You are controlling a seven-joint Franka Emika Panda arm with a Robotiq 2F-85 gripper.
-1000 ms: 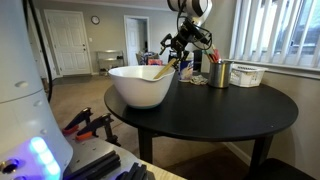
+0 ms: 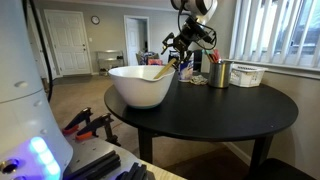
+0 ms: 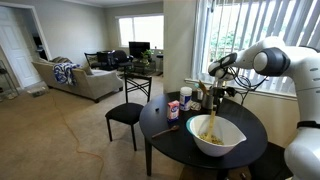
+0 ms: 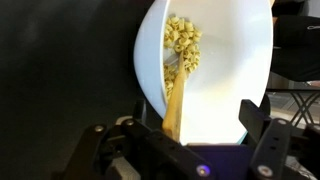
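Observation:
A large white bowl stands on the black round table, with curly pasta at its bottom. A wooden spoon leans in it, its handle rising over the rim towards the camera. My gripper is open above the bowl's rim; in the wrist view the handle shows between its two fingers, nearer the left one, and is not gripped. From the side, the gripper hovers close to the handle's upper end. Whether a finger touches the handle cannot be made out.
A metal pot and a white basket stand farther back on the table. A pink package and a brown utensil are on the table in the second exterior view. The right part of the tabletop is clear.
The arm and gripper have shifted slightly to the right in the first exterior view, staying near the spoon's handle. Bowl and spoon look unmoved.

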